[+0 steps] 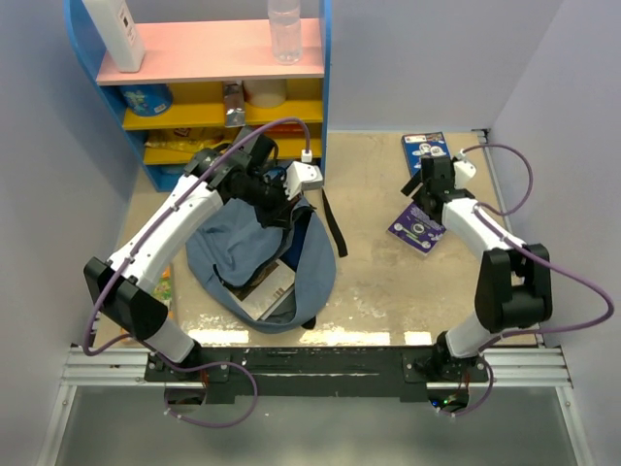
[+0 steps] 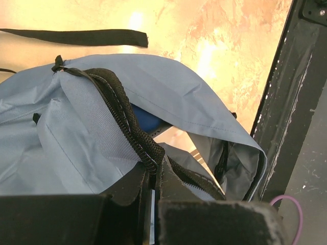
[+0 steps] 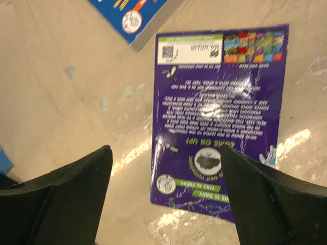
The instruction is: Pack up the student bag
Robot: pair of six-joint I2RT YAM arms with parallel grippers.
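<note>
The grey-blue bag (image 1: 315, 277) lies open at centre-left, a pale item and something dark blue inside. My left gripper is shut on the bag's zippered edge (image 2: 125, 117). At the right, my right gripper hangs open over a purple book (image 3: 214, 102), with a blue book (image 3: 138, 13) beyond it.
A blue shelf unit with a pink top (image 1: 213, 44) holds bottles and packages at the back left. Bare table (image 1: 378, 282) lies between bag and books; a black strap (image 1: 333, 218) lies beside the bag. Walls flank both sides.
</note>
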